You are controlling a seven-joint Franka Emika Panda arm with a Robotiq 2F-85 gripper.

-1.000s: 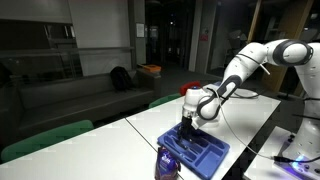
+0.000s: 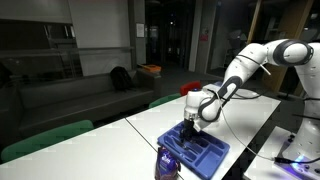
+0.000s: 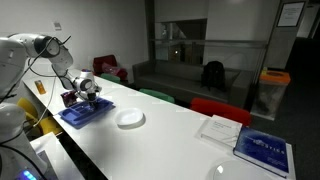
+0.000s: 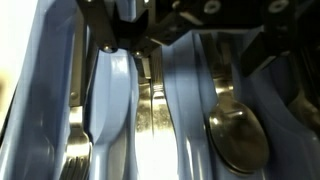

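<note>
A blue cutlery tray (image 2: 211, 161) lies on the white table, with my gripper low over it. Its dark fingers stand apart at the top of the wrist view, with no cutlery seen held between them. Below, a fork (image 4: 77, 140) lies in the left compartment and shiny knives (image 4: 154, 125) in the middle one. A spoon (image 4: 238, 132) fills the compartment to their right. Part of another metal piece (image 4: 307, 110) shows at the far right. The handles' upper ends are hidden behind the gripper.
A dark blue and reddish object (image 2: 168, 163) stands close beside the tray. In the second exterior view, a white plate (image 3: 130, 118) sits to the right of the tray. A white book (image 3: 219, 130) and a blue book (image 3: 262, 148) lie farther off; much of the table between is clear.
My arm has shifted slightly to the right over the tray in the first exterior view. The tray and the object beside it look unmoved.
</note>
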